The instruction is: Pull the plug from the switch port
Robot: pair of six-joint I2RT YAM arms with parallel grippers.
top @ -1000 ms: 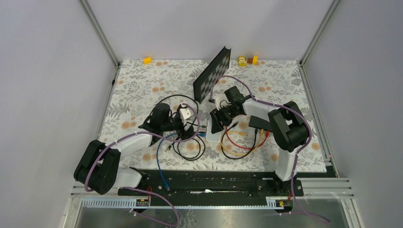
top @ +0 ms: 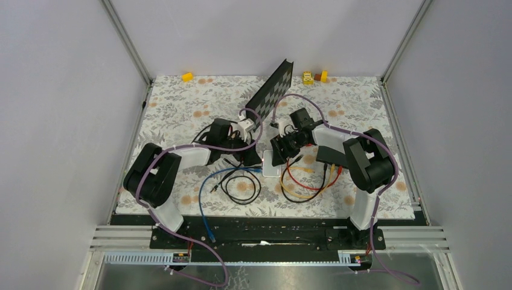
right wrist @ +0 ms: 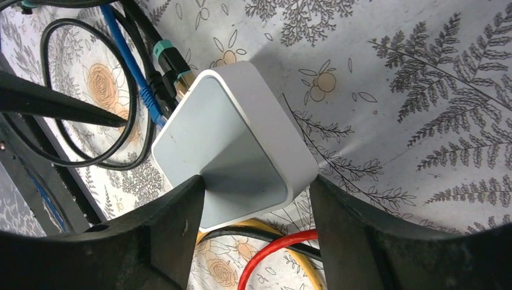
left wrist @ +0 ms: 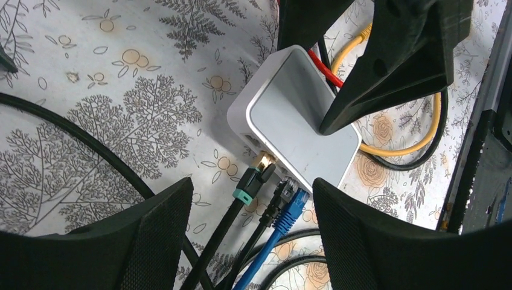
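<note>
The small white-and-grey switch (left wrist: 284,103) has a teal-banded black plug (left wrist: 250,184), a second black plug (left wrist: 281,198) and a blue plug (left wrist: 290,211) in its near face. My left gripper is part open above these plugs, its fingers apart on either side, holding nothing that I can see. My right gripper has its fingertips at the far end of the switch body, on either side of one corner; whether they press on it is hard to tell.
Coiled cables lie around the switch. A black box (top: 331,156) sits to the right, a checkered board (top: 268,93) stands behind, and small yellow blocks (top: 307,78) are at the back. The back left is mostly clear.
My left gripper and arm have moved right and toward the back, closer over the switch's plugs. My right gripper has shifted only slightly.
</note>
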